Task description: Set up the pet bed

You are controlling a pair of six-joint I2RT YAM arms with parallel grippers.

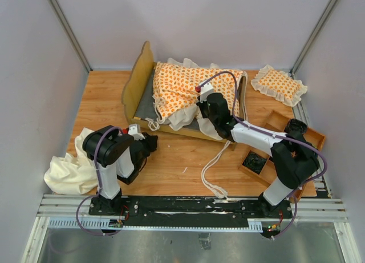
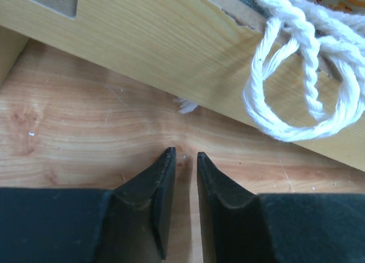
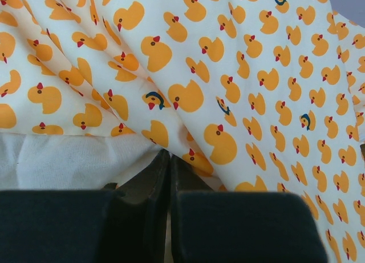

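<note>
The wooden pet bed (image 1: 134, 92) holds an orange duck-print cushion (image 1: 182, 83) with white frills. At the bed's front-left corner, my left gripper (image 1: 149, 142) is low over the table, its fingertips a little apart with only bare wood between them, below a knotted white rope (image 2: 308, 103) on the bed rail (image 2: 125, 46). My right gripper is shut, its tips pushed into the duck-print fabric (image 3: 217, 75) beside a white layer (image 3: 68, 160); whether fabric is pinched is hard to see.
A small frilled pillow (image 1: 279, 83) lies back right. A wooden tray (image 1: 319, 142) with black containers is at right, a cream cloth (image 1: 65, 172) at left front. A rope tail (image 1: 212, 186) lies on the table's front middle.
</note>
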